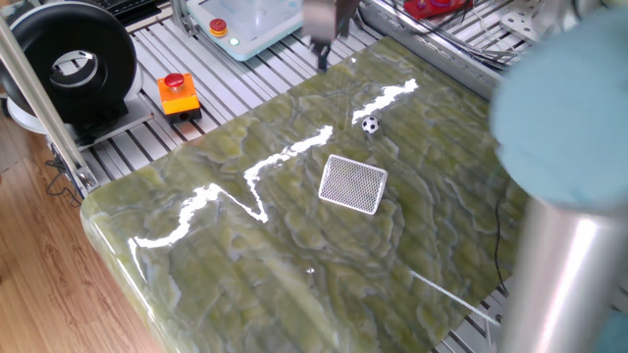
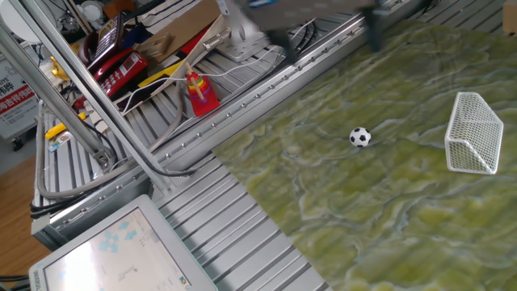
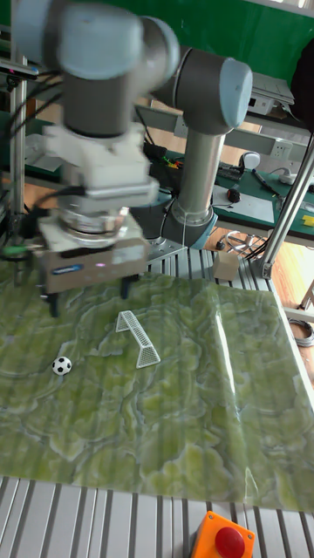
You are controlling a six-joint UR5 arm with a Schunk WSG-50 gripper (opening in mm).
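Observation:
A small black-and-white soccer ball [image 1: 370, 125] rests on the green marbled mat [image 2: 323, 234]. A little way off from the ball stands a white mesh goal [image 2: 474, 133], upright and not touching it. My gripper [image 3: 90, 296] hangs above the mat with its two dark fingers wide apart and nothing between them. In exterior view 2 its fingers [image 2: 373, 29] reach in at the top edge, up and left of the ball. Only part of the gripper [image 1: 321, 55] shows at the top of exterior view 1, beyond the ball and goal.
An orange box with a red button [image 1: 179, 96] and a tablet-like panel [image 2: 121, 255] sit beside the mat on the slatted metal table. A blue-capped arm joint [image 1: 564, 108] covers the right of exterior view 1. Most of the mat is bare.

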